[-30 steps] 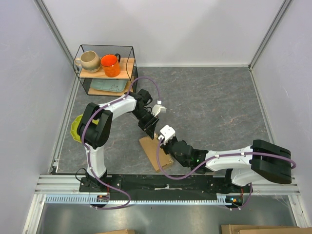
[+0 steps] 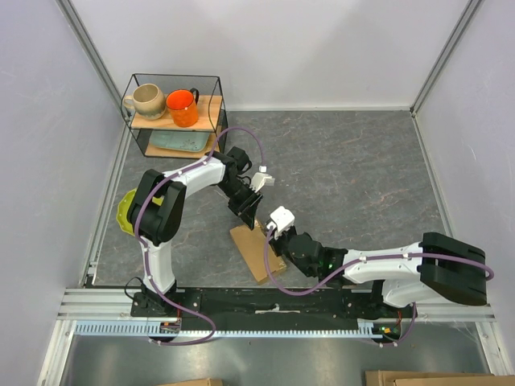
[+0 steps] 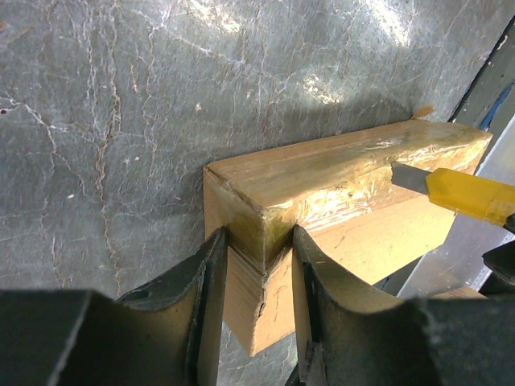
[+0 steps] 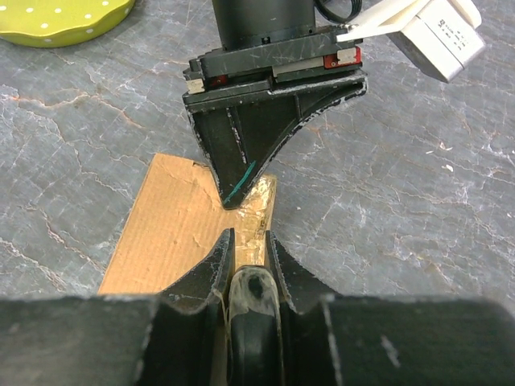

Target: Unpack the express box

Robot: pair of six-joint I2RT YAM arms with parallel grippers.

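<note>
A taped brown cardboard box (image 2: pixel 251 256) stands on the grey floor near the front edge. My left gripper is shut on one end corner of it, with clear tape running over that corner. A yellow box cutter (image 3: pixel 471 195) points its blade (image 3: pixel 409 177) at the taped side of the box; whether the tip touches the tape I cannot tell. My right gripper is shut on the cutter, whose dark rear end (image 4: pixel 253 301) shows between its fingers. From above, the right arm's gripper hides the cutter.
A wire rack (image 2: pixel 176 129) with a beige mug (image 2: pixel 150 102) and an orange mug (image 2: pixel 183 109) stands at the back left. Behind the left arm is a yellow-green dish (image 2: pixel 124 211). Floor at the back right is clear.
My right gripper has shifted slightly to the right along the box. The left arm and the box stay in place.
</note>
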